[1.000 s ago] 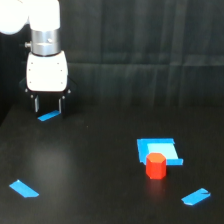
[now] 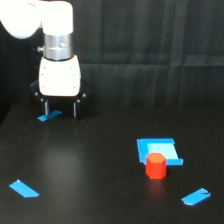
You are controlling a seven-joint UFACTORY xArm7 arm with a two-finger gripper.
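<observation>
A small red block with a hexagonal outline stands on the dark table at the right. Just behind it is a blue-edged square with a pale middle, partly covered by the block in this view. At the back left, my white gripper points down, far from the block. Its dark fingers stand apart with nothing visible between them, so it is open.
Strips of blue tape mark the table at front left, front right and under the gripper. A dark curtain hangs behind. The table's middle is clear.
My gripper has shifted a little to the right and slightly lower, and its fingers look a bit wider apart. The red block and blue-edged square have not moved.
</observation>
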